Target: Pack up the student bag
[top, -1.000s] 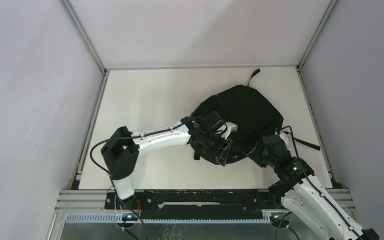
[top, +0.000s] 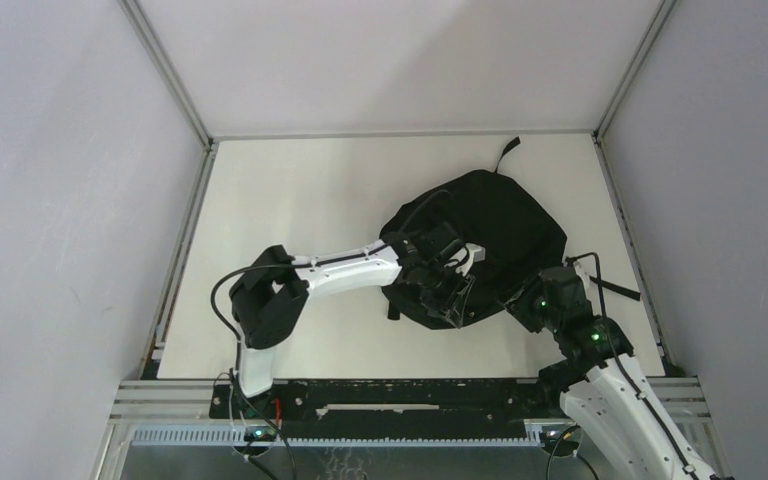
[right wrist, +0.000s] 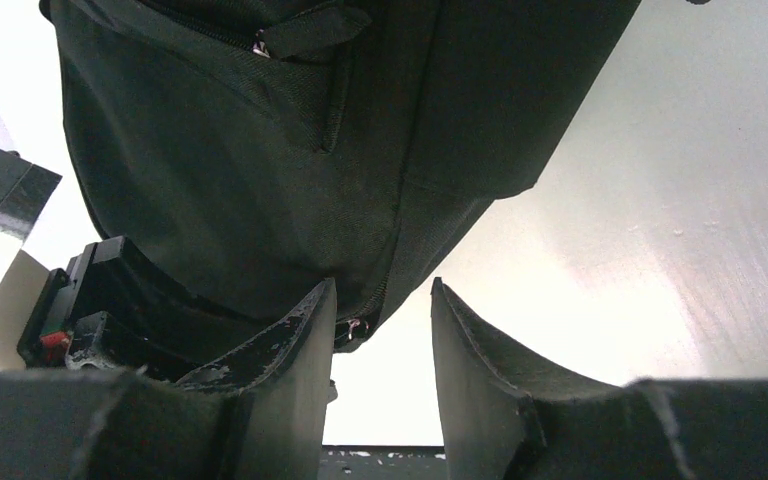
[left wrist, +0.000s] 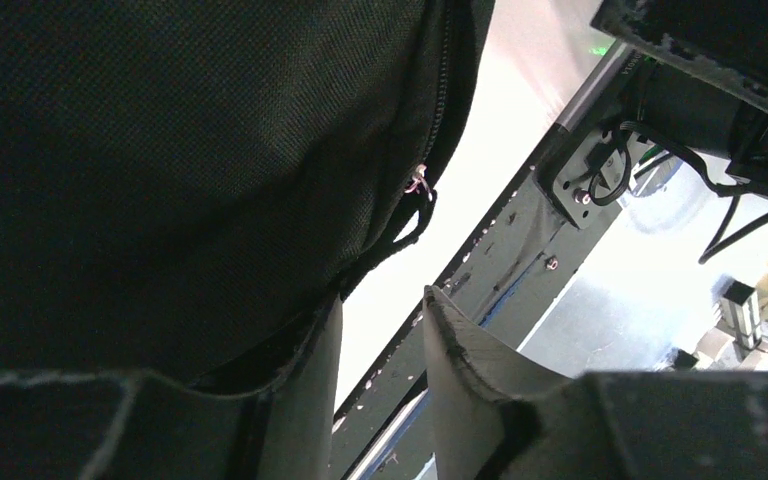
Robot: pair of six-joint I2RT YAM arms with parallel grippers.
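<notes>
A black fabric bag (top: 490, 210) lies on the white table, filling much of both wrist views. My left gripper is open at the bag's lower edge; a zipper pull (left wrist: 417, 182) on a cord shows just beyond its fingers. My right gripper is also open, over the bag's edge, with a zipper pull (right wrist: 356, 329) behind the tip of one finger. Another zipper pull (right wrist: 260, 48) is higher on the bag in the right wrist view. Nothing is clearly held; the bag's contents are hidden.
The table (top: 280, 190) is clear on the left and at the back left. A strap (top: 615, 287) reaches to the right edge. The two arms are close together at the bag's front, and a dark rail (top: 390, 395) runs along the front edge.
My left arm has moved a little to the right along the bag's front. My right arm has shifted slightly to the right. The bag looks unmoved.
</notes>
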